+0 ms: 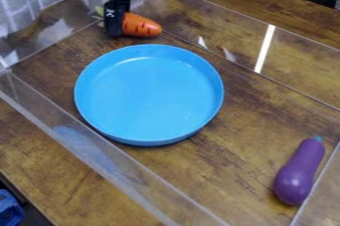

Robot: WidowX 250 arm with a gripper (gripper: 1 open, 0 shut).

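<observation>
My black gripper reaches down from the top of the view, shut on an orange carrot near its green end, at the back left of the wooden surface. The carrot's body extends to the right of the fingers, just behind a round blue plate, which is empty.
A purple eggplant lies at the lower right. Clear plastic walls edge the workspace on the left and back. A blue object shows at the lower left corner. The wood right of the plate is mostly clear.
</observation>
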